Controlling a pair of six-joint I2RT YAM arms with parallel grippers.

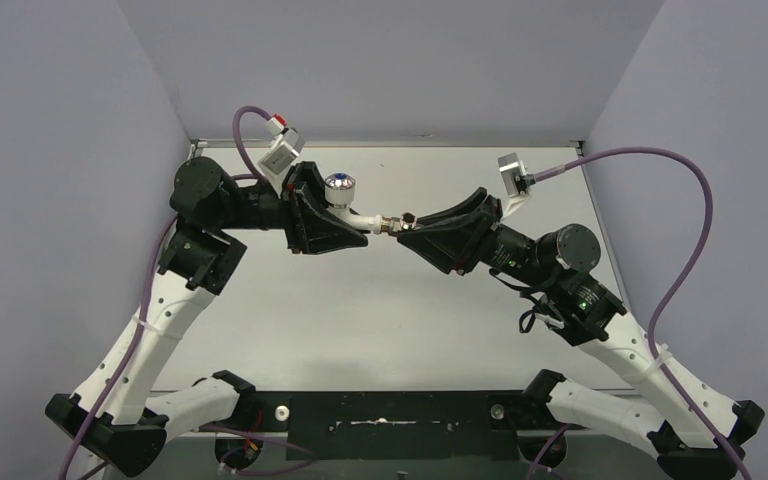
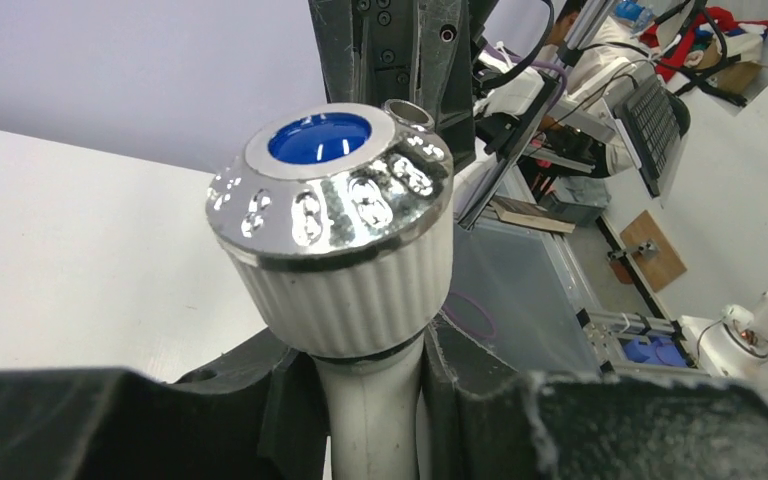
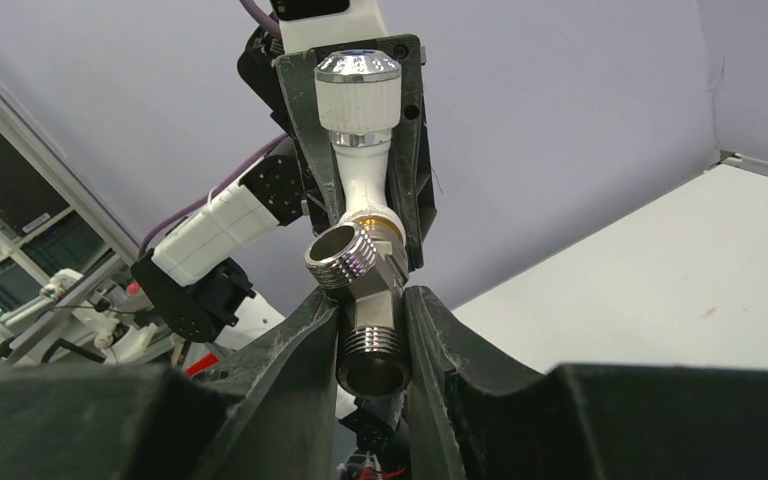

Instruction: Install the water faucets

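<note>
A white faucet (image 2: 360, 280) with a chrome, blue-capped knob is held above the table, and my left gripper is shut on its neck just below the knob. Its far end runs straight into a metal tee fitting (image 3: 365, 310), with a thin brass ring showing where they meet in the right wrist view. How far the threads are engaged is hidden. My right gripper is shut on the fitting; one threaded port points to the side and another faces that camera.
Beneath both arms the white table (image 1: 360, 320) is bare. Grey walls (image 1: 400, 70) close it in at the back and sides. A dark panel (image 1: 400, 425) lies along the front edge.
</note>
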